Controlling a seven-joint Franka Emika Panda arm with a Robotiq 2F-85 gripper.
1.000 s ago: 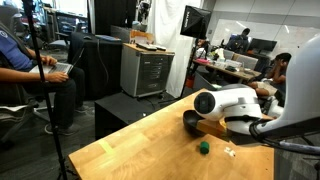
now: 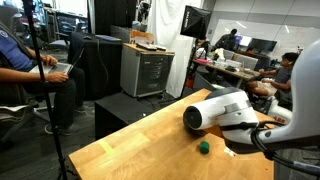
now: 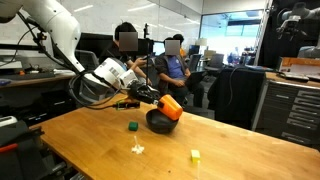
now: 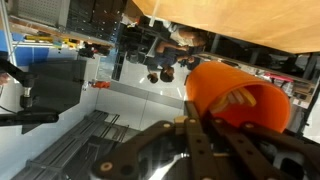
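Note:
An orange cup (image 3: pixel 170 107) is tipped over on its side at the black bowl (image 3: pixel 160 122), its far end above the bowl's rim. My gripper (image 3: pixel 154 99) is shut on the cup. In the wrist view, the cup's open mouth (image 4: pixel 238 85) faces partly toward the camera, and something pale (image 4: pixel 236 99) shows inside. My arm hides most of the bowl (image 2: pixel 191 121) in exterior view 1; the cup cannot be made out there. What lies inside the bowl is not visible.
On the wooden table, a green block (image 3: pixel 133 126) and a small white object (image 3: pixel 138 149) lie in front of the bowl. A yellow block (image 3: pixel 195 157) sits nearer the front right. The table's right side is otherwise clear. People are seated beyond it.
In exterior view 1 my arm's wrist has come lower and farther left, covering more of the bowl. The green block has stayed in place.

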